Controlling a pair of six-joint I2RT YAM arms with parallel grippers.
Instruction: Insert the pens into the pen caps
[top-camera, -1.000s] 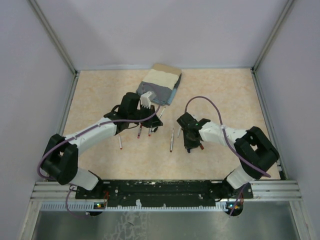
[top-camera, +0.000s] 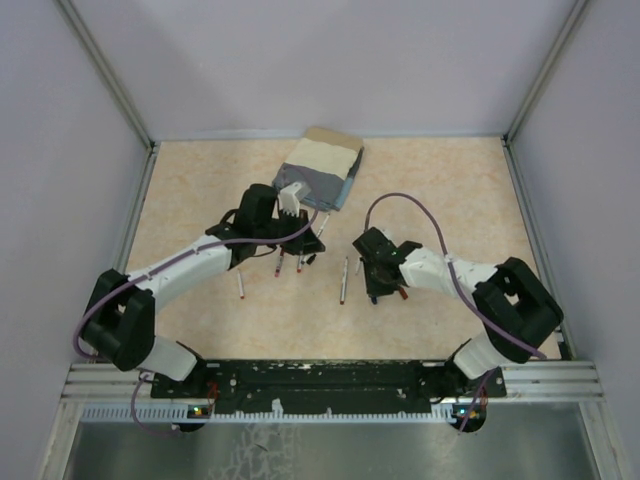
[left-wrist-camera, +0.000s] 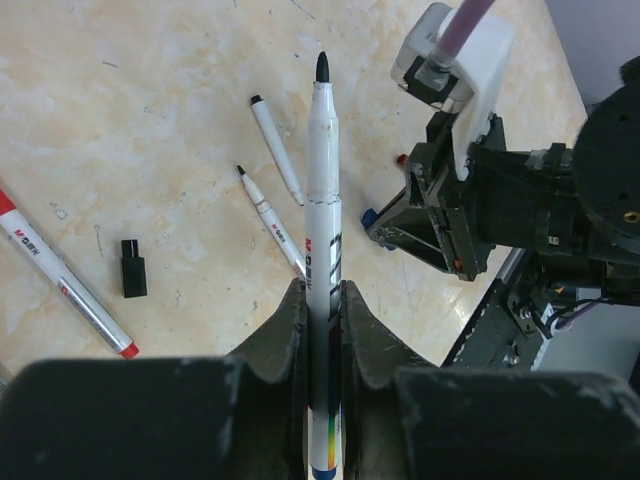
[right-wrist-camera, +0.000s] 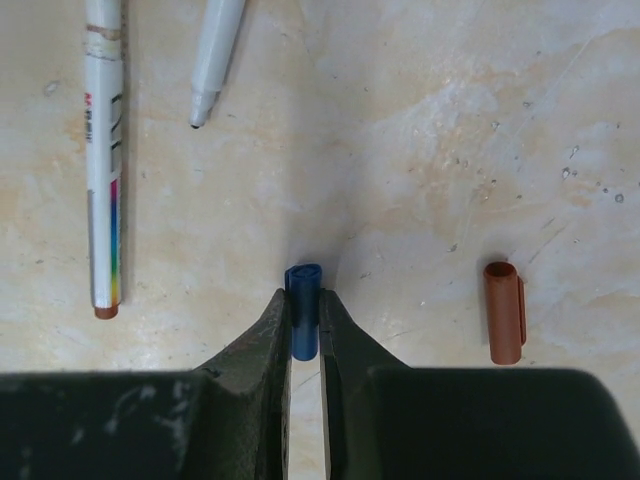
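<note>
A white pen with a blue end and a bare dark tip (left-wrist-camera: 323, 160) runs lengthwise between the fingers of my left gripper, which is part open around it; the tip points away from the gripper. In the top view my left gripper (top-camera: 308, 245) is left of the table's middle. My right gripper is shut on a small blue cap (right-wrist-camera: 304, 290), low over the table or touching it; which one cannot be told. The cap's upper end shows past the fingertips. The held pen and the blue cap are apart.
A brown cap (right-wrist-camera: 505, 315) lies right of my right gripper, with a brown-ended pen (right-wrist-camera: 104, 200) to its left. A black cap (left-wrist-camera: 133, 270) and a red-ended pen (left-wrist-camera: 65, 280) lie near the left gripper. A folded cloth (top-camera: 322, 168) is at the back.
My right gripper has shifted slightly left, with the blue cap in it. The left arm and its pen look almost still.
</note>
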